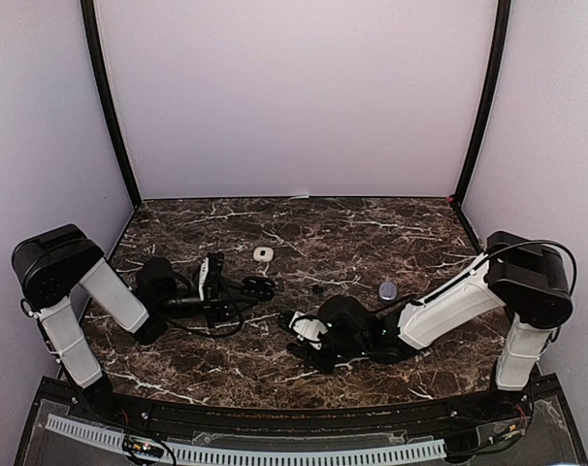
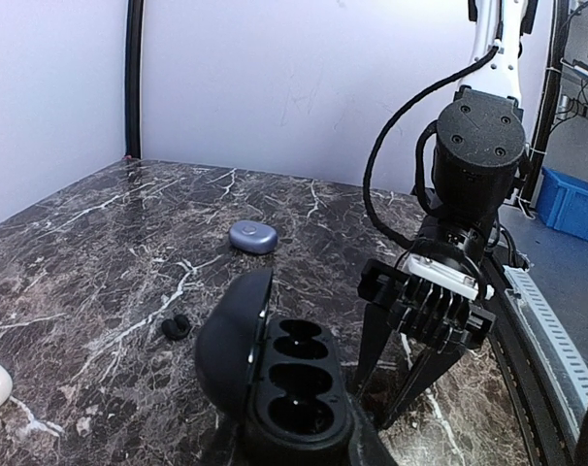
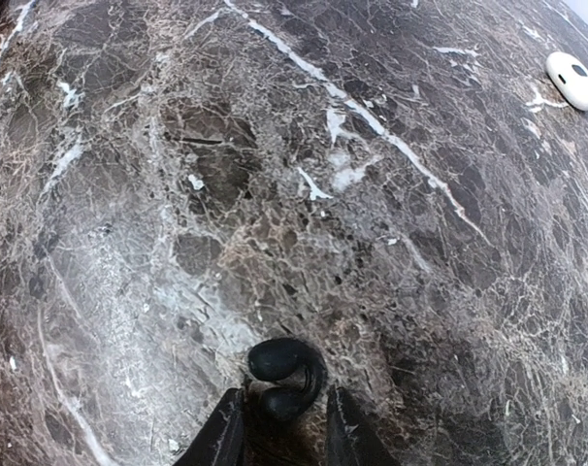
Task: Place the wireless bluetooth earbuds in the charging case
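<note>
My left gripper [image 1: 249,291] is shut on the black charging case [image 2: 292,393], held lid-up with empty wells facing up in the left wrist view. My right gripper is part open, low at the table, its fingertips on either side of a black earbud [image 3: 275,357]; whether they touch it is unclear. Another small dark earbud [image 2: 176,326] lies farther back on the table [image 1: 207,369].
A white case [image 1: 263,254] lies at the back centre, a lilac case [image 2: 253,235] to the right. The back of the table is mostly clear. Side walls bound the space.
</note>
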